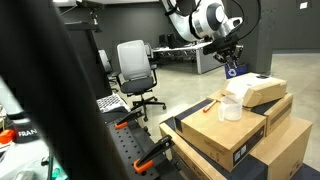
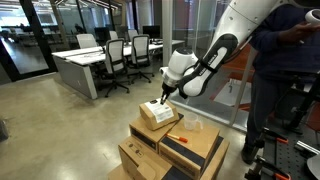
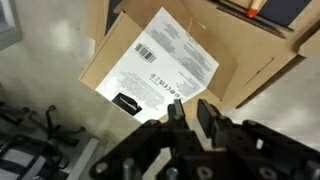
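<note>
In the wrist view my gripper is open, its two dark fingertips apart with nothing between them. Beneath it lies a cardboard box [image 3: 228, 50] bearing a white printed label [image 3: 160, 62] with barcodes. From outside, the gripper [image 2: 164, 98] hangs above the smaller box [image 2: 156, 113] with the white top. An orange stick-like object [image 1: 208, 104] rests on the larger box top, beside a clear plastic container [image 1: 231, 107]. Part of that orange object [image 3: 255, 8] shows at the wrist view's upper edge.
Larger cardboard boxes [image 1: 282, 147] are stacked under and around these things. Office chairs [image 1: 136, 66] and desks stand behind. Beyond the boxes, the floor [image 2: 70, 125] has open room.
</note>
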